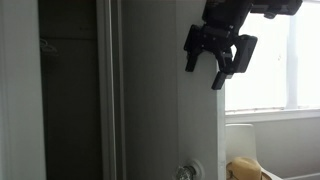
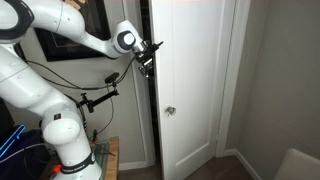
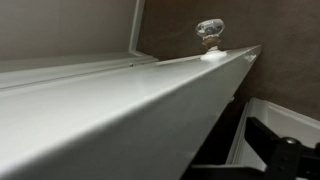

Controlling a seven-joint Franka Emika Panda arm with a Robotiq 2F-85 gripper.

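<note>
A white door (image 2: 190,75) stands ajar, with a clear glass knob (image 3: 211,30) on its face. In exterior view 1 the knob (image 1: 188,172) on the door's other face shows at the bottom edge. My gripper (image 1: 204,74) is open, its dark fingers pointing down by the upper part of the door's free edge. Exterior view 2 has the gripper (image 2: 149,58) beside that edge, well above knob height. In the wrist view the white door edge runs diagonally close to the camera, and dark gripper parts show at lower right. I cannot tell whether a finger touches the door.
Left of the door is a dark closet opening (image 1: 72,100). A white chair (image 1: 240,140) with a straw hat (image 1: 243,169) stands by the window (image 1: 262,65) at right. Bare grey wall (image 2: 265,80) lies to the right in exterior view 2.
</note>
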